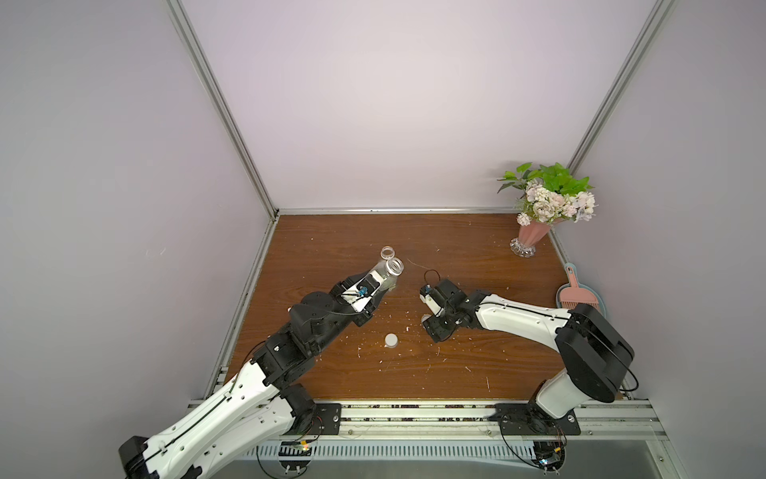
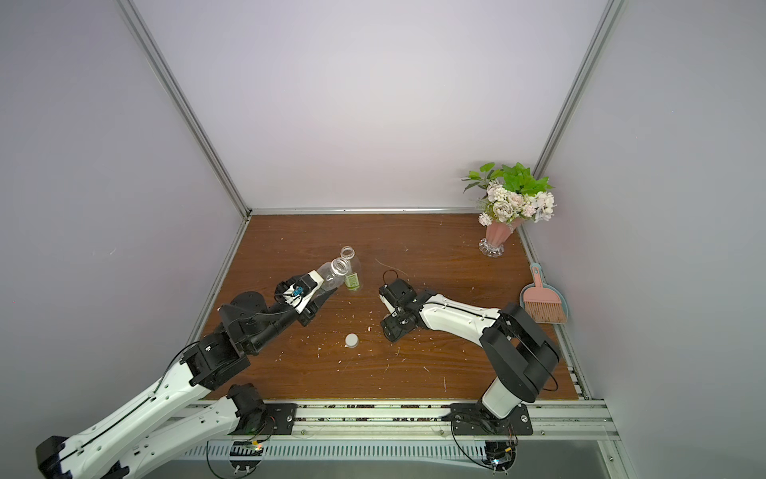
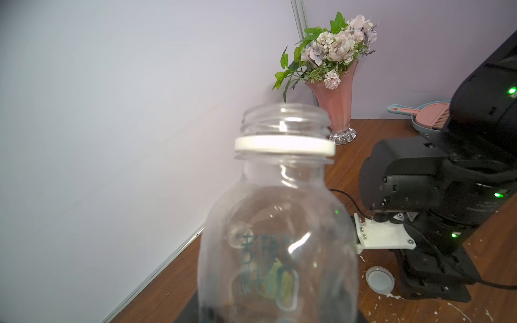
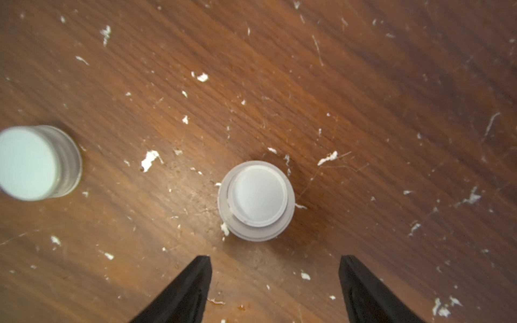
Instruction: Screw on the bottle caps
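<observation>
A clear, open-necked bottle (image 3: pixel 280 215) is held up off the table, with my left gripper (image 2: pixel 320 292) shut on its body; the bottle leans to the right in the top views. Behind it on the table stands a second bottle (image 2: pixel 352 278), also uncapped. Above a white cap (image 4: pixel 257 195), which lies with its hollow side up, my right gripper hangs open, its fingers apart and nothing between them. Another white cap (image 4: pixel 32 163) rests closed side up to the left in the right wrist view; the top left view shows this cap (image 1: pixel 391 340) between the arms.
A pink vase (image 1: pixel 530 236) of flowers stands in the back right corner. Against the right wall is a pink brush with a blue dustpan (image 2: pixel 544 303). White scraps litter the wooden table (image 1: pixel 335 231), whose back left area is clear.
</observation>
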